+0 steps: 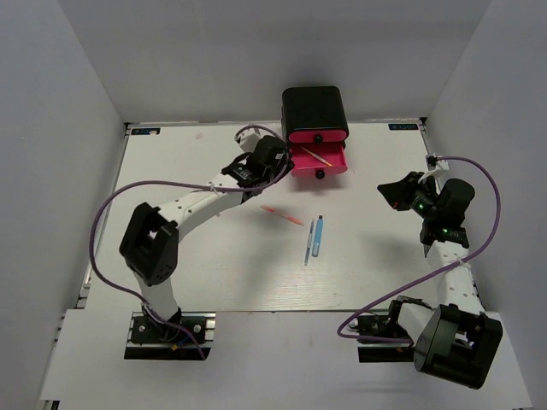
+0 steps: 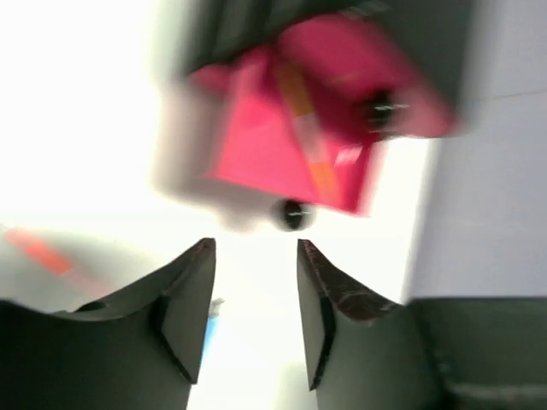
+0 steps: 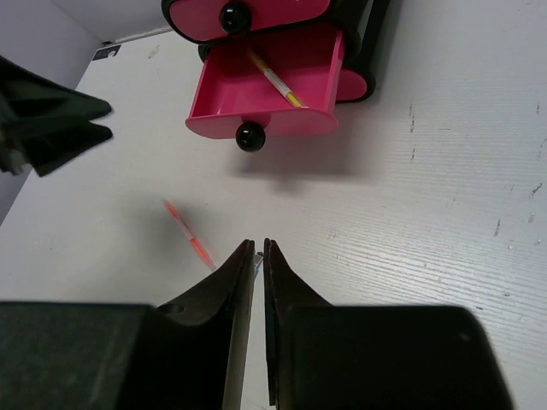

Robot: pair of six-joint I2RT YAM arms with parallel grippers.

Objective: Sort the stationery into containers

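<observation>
The pink drawer (image 1: pixel 335 167) of the black cabinet is pulled out. In it lies a yellow-orange pen (image 3: pixel 275 79), at a slant. My left gripper stands open and empty, left of the drawer in the top view; its dark fingers (image 3: pixel 73 109) also enter the right wrist view. On the table are an orange-red pen (image 1: pixel 283 215), a slim blue pen (image 1: pixel 308 243) and a thicker blue item (image 1: pixel 317 237). Far to the right, my right gripper shows a narrow gap between its fingertips and holds nothing.
The black cabinet (image 1: pixel 313 109) stands at the table's back edge, its upper drawer (image 3: pixel 286 12) shut. Clear tabletop (image 1: pixel 380 248) lies between the loose items and the right arm. The left side of the table is bare.
</observation>
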